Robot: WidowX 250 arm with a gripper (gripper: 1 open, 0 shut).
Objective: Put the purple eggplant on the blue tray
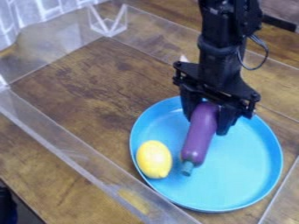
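The purple eggplant (200, 136) points toward the camera, its teal-green stem end lowest, over the left half of the blue tray (251, 166). My black gripper (207, 107) is shut on its upper end, and the fingers partly hide that end. Whether the eggplant's lower end touches the tray surface cannot be told from this angle. The tray is round and lies on the wooden floor at the lower right.
A yellow lemon-like object (153, 159) lies on the tray's left edge, close beside the eggplant's stem end. Clear plastic walls (87, 162) bound the area at the left and front. Bare wooden floor (87, 79) is free on the left.
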